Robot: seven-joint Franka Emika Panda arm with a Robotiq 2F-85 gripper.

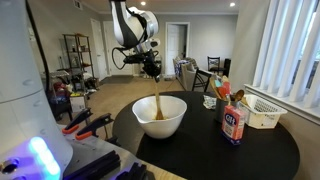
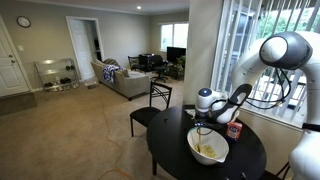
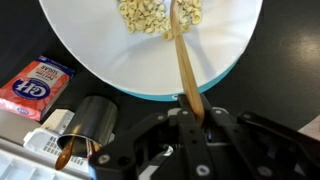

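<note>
A white bowl [image 1: 160, 116] stands on the dark round table. In the wrist view, ring-shaped cereal pieces [image 3: 146, 15] lie inside the bowl [image 3: 110, 58]. A long wooden utensil [image 3: 182, 55] reaches down into the cereal; its lower end is cut off by the top of that view. My gripper is shut on the upper part of its handle. In exterior view 1 the gripper [image 1: 153, 77] is above the bowl, with the utensil [image 1: 158, 100] nearly upright below it. Exterior view 2 also shows the bowl [image 2: 208, 146] under the arm.
A red, white and blue sugar carton [image 1: 233, 122] stands right of the bowl. Behind it are a dark metal utensil holder [image 3: 91, 119] and a white basket [image 1: 263, 115]. The table's front right [image 1: 225, 157] is clear.
</note>
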